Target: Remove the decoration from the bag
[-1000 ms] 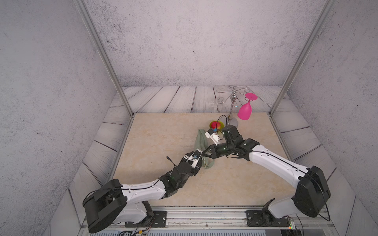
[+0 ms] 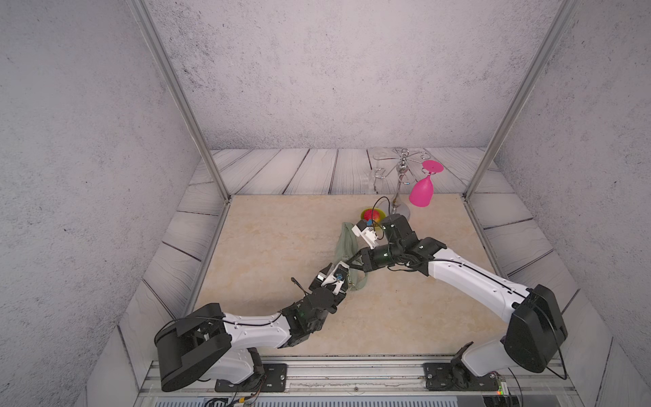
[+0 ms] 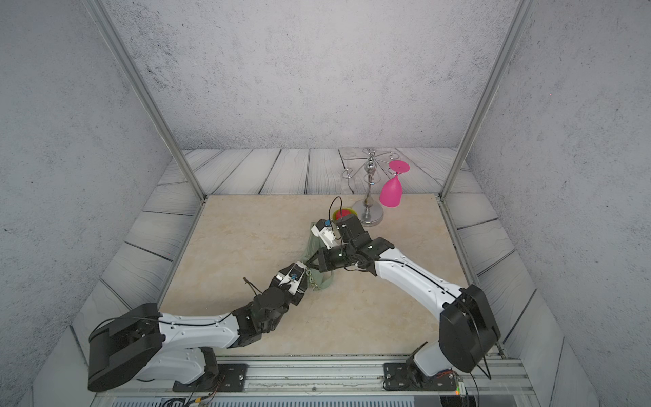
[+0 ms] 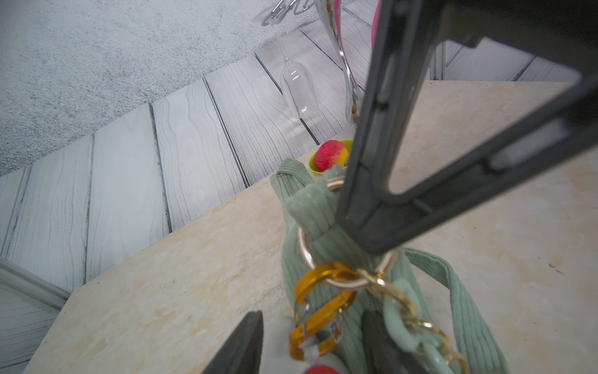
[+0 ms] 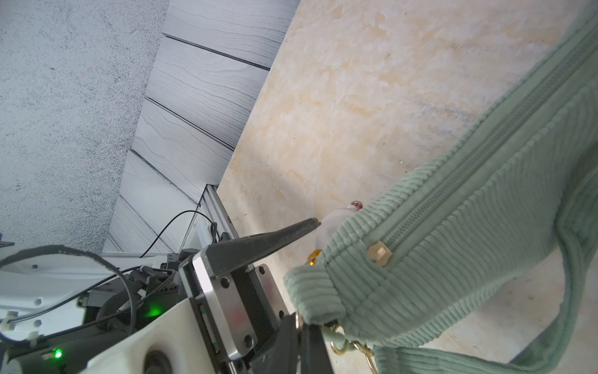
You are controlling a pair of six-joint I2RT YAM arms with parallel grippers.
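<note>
The sage corduroy bag (image 5: 473,205) lies on the table. At its end, in the left wrist view, hang a gold ring, an orange clasp (image 4: 317,321) and a pale decoration with red (image 4: 320,369). My left gripper is open, its fingers either side of the clasp and decoration, apparently not closed on them. My right gripper is shut at the bag's end, by the ring; whether the ring or fabric is between its fingertips is hard to tell.
A bowl with colourful fruit (image 4: 330,155) sits behind the bag. A metal glass stand (image 3: 369,210) with a pink glass (image 3: 391,191) and a clear glass is at the back right. The table's left half (image 2: 264,237) is clear.
My left gripper has shifted slightly at the bag's end, now a little lower and further right than about a second ago. My right arm is nearly still.
</note>
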